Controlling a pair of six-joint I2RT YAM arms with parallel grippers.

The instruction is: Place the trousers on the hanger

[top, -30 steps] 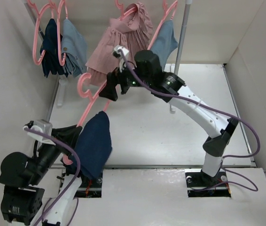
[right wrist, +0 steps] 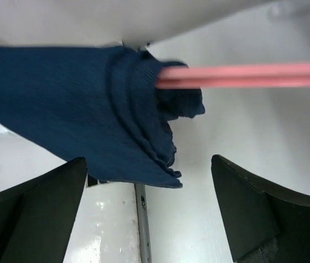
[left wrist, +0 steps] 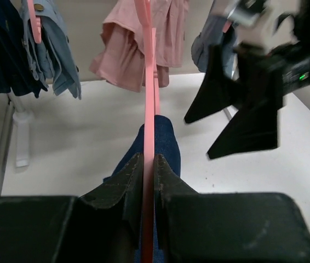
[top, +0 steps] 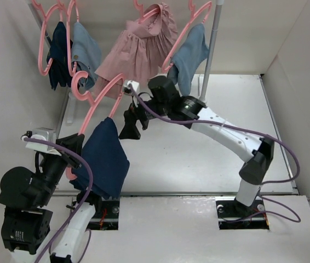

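Navy trousers (top: pixel 104 159) hang draped on a pink hanger (top: pixel 95 108) at the left of the top view. My left gripper (top: pixel 77 143) is shut on the hanger's arm; in the left wrist view the pink bar (left wrist: pixel 149 109) runs upright between the dark fingers. My right gripper (top: pixel 130 131) stands open just right of the hanger, with nothing between its fingers. From the right wrist view, the trousers (right wrist: pixel 84 104) and a hanger end (right wrist: pixel 242 75) lie beyond the spread fingers (right wrist: pixel 40 213). The cloth's far side is partly hidden.
A rack's pole (top: pixel 212 49) stands behind, with other hangers carrying a pink dress (top: pixel 138 46), a blue garment (top: pixel 190 57), light blue shorts (top: pixel 86 52) and dark trousers (top: pixel 59 55). The white floor (top: pixel 199 159) in the middle is clear.
My left gripper has moved slightly left and up in the top view, carrying the hanger and trousers. The right gripper has come down, nearer the trousers' right side.
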